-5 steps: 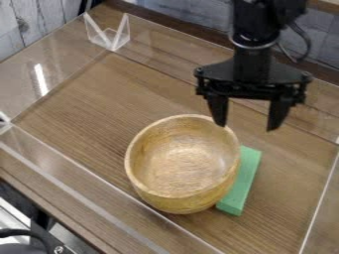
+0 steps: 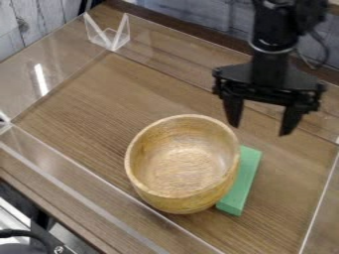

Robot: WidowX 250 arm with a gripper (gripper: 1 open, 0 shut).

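Note:
My black gripper (image 2: 263, 111) hangs over the wooden tabletop at the upper right, its two fingers spread wide with nothing visible between them. Below it and to the left sits a wooden bowl (image 2: 172, 169). A green rectangular block (image 2: 239, 187) lies beside the bowl's right side, partly hidden by the bowl's rim. The gripper is above and behind both, apart from them as far as shows.
A small clear plastic piece (image 2: 109, 36) stands at the back left. The left and middle of the tabletop (image 2: 93, 109) are open. The table's edges show at the lower left and right.
Over the last second the gripper has shifted a little to the right. The bowl and green block have not moved.

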